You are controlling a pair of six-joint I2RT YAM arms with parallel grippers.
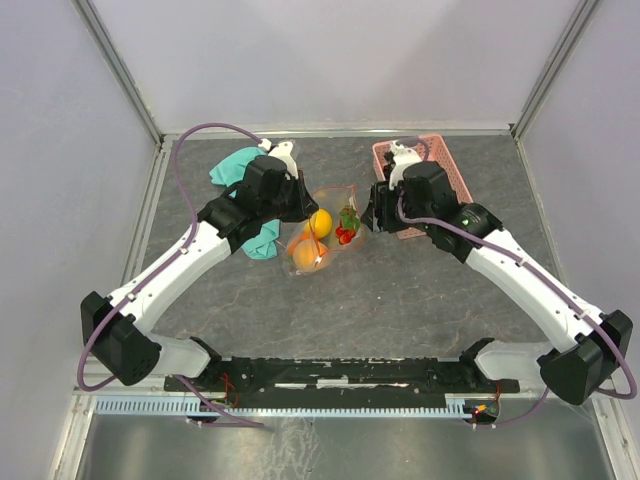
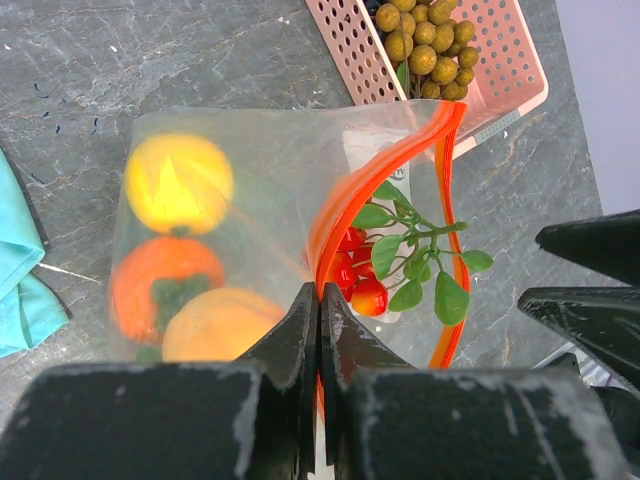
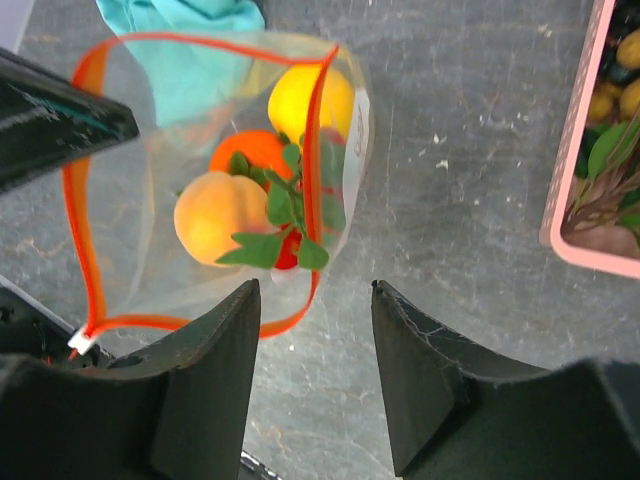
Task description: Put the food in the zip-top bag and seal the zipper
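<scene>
A clear zip top bag with an orange zipper rim stands open. Inside show a yellow fruit, an orange fruit, a peach-like fruit and red tomatoes with green leaves. My left gripper is shut on the bag's zipper rim, holding that edge up. My right gripper stands open beside the bag's mouth, to its right in the top view, with nothing seen between its fingers.
A pink basket with small brownish-yellow fruits and leaves lies at the back right. A teal cloth lies left of the bag. Grey bare table surrounds them, clearest toward the front.
</scene>
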